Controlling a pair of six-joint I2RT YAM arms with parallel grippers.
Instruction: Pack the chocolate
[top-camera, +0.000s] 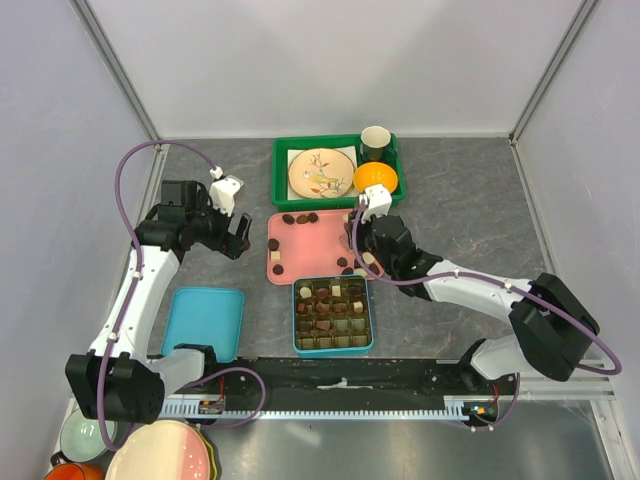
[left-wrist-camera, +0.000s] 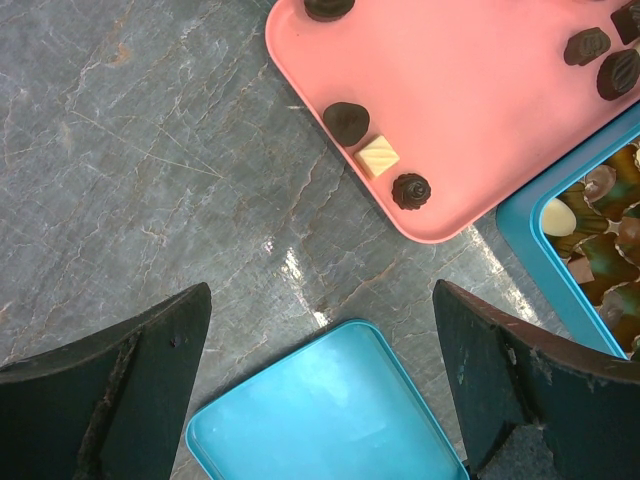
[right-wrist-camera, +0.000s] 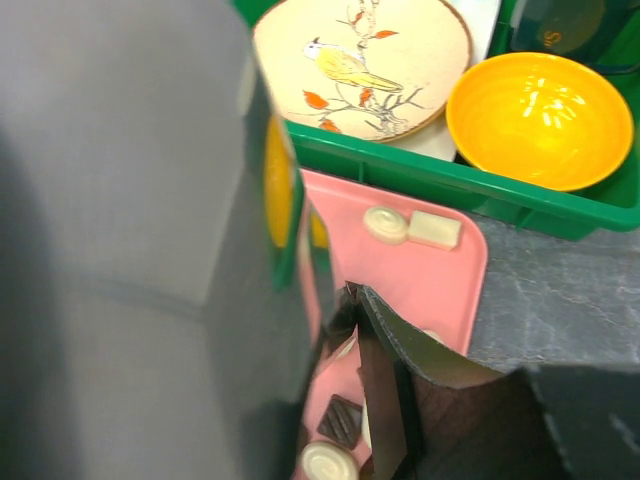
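A pink tray (top-camera: 310, 240) holds dark and white chocolates, among them a square white piece (left-wrist-camera: 377, 157) and a pale bar (right-wrist-camera: 434, 228). A blue box (top-camera: 332, 345) with a divided insert, partly filled with chocolates, sits below it. My left gripper (top-camera: 236, 237) stands open left of the pink tray, nothing between its fingers. My right gripper (top-camera: 357, 237) is low over the right part of the pink tray; its fingers look close together in the right wrist view, and whether anything is between them is hidden.
A green bin (top-camera: 281, 175) with plate, yellow bowl (right-wrist-camera: 540, 115) and mug stands behind the pink tray. An empty blue tray (top-camera: 203, 320) lies at front left. The grey table is clear at the right back.
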